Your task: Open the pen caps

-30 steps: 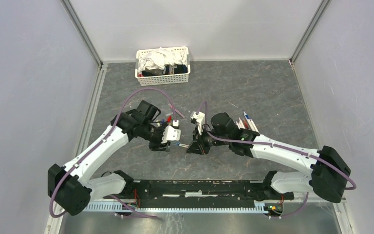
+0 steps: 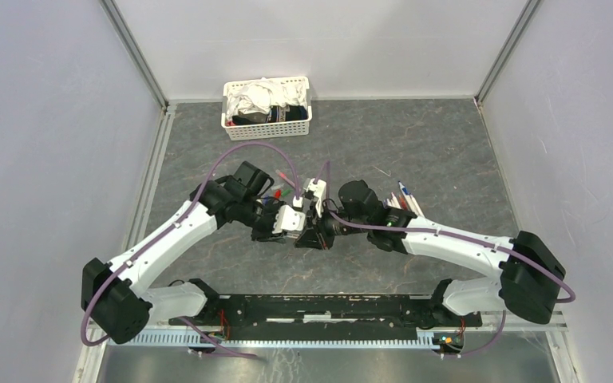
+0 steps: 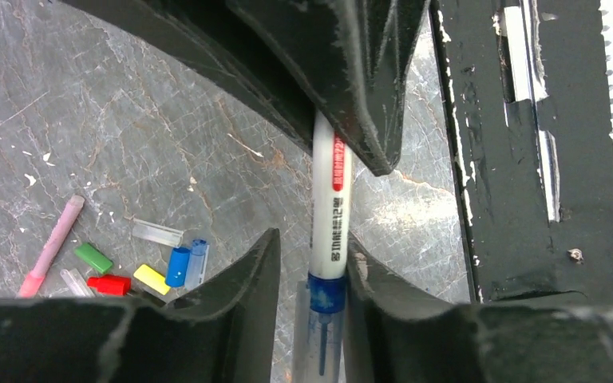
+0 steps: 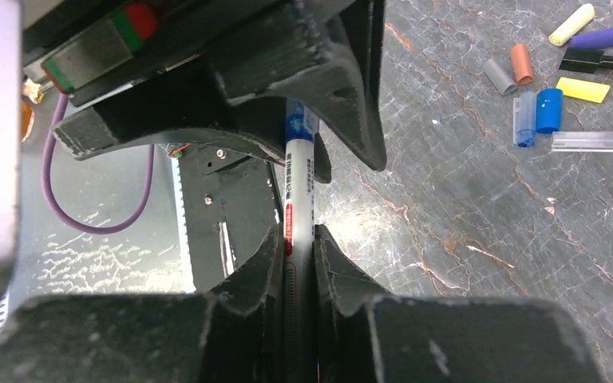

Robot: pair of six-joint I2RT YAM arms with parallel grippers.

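Observation:
A white marker pen (image 3: 331,215) with red print runs between my two grippers. My right gripper is shut on its white barrel (image 4: 298,279), a pad against either side. The pen's blue collar and clear-cased tip end (image 3: 324,335) lie between the fingers of my left gripper. Those fingers are open, with a gap showing on the left of the pen. In the top view the grippers meet mid-table and hide most of the pen. Loose caps lie on the table: green (image 3: 93,257), red (image 3: 110,285), yellow (image 3: 152,279) and blue (image 3: 179,267).
A pink pen (image 3: 52,247) lies beside the loose caps. Several pens (image 2: 407,199) rest behind the right forearm. At the back stands a white basket (image 2: 267,132) with cloth in it. The table front is clear up to the black rail (image 2: 327,317).
Both grippers have closed in on each other. The left has shifted right and the right slightly left, so the stretch of pen that showed between them is now largely covered.

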